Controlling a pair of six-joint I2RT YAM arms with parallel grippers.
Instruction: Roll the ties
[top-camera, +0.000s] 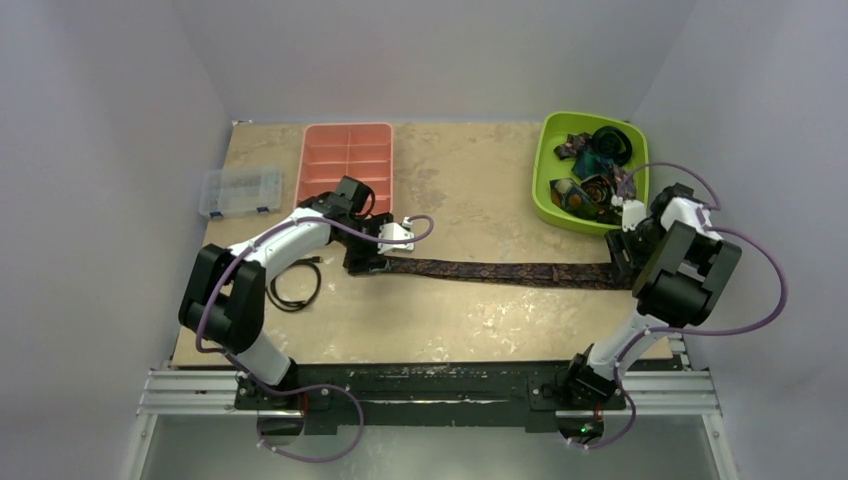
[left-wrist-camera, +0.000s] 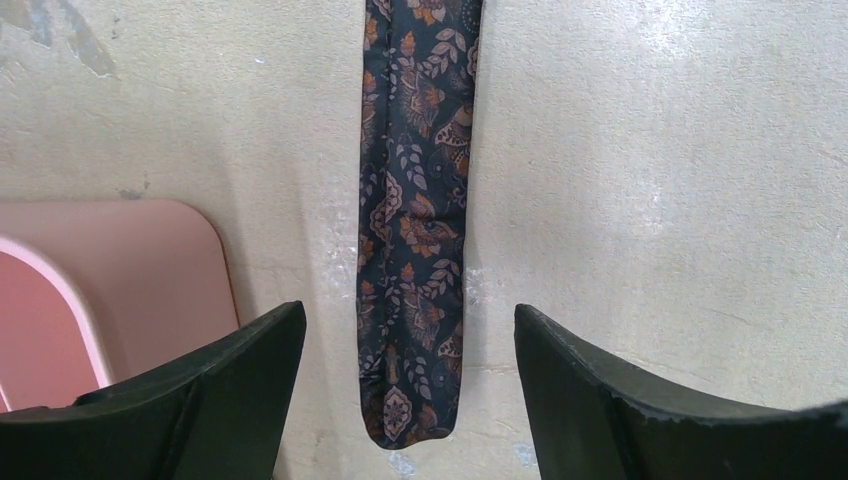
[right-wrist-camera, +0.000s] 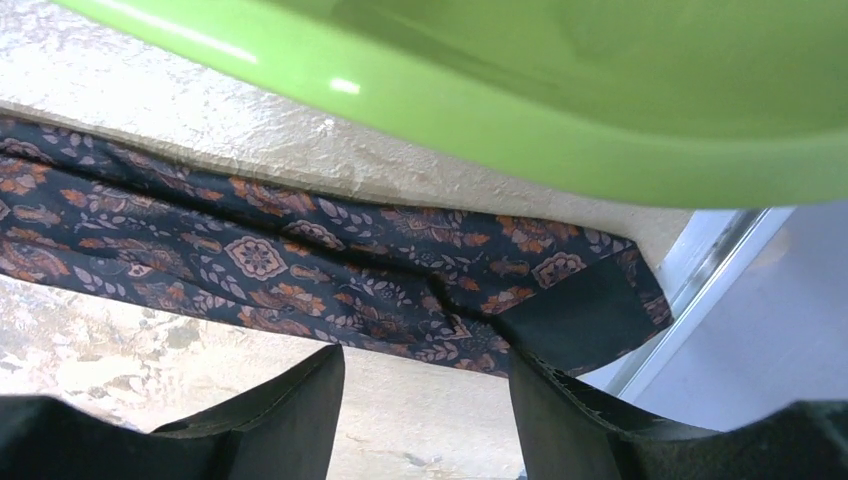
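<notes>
A dark floral tie lies flat and lengthwise across the middle of the table. Its narrow end shows in the left wrist view, where the tie passes between the spread fingers of my left gripper, touching neither. In the right wrist view the tie's wide end has a plain dark folded part, its tip close to the table's edge. Over that end my right gripper stands open with nothing held. From above, both grippers cover the tie's ends.
The green bin at the back right holds several ties and sits close to the right gripper. A pink divided tray stands behind the left gripper. A clear case and a coiled black cable are at left. The front middle is clear.
</notes>
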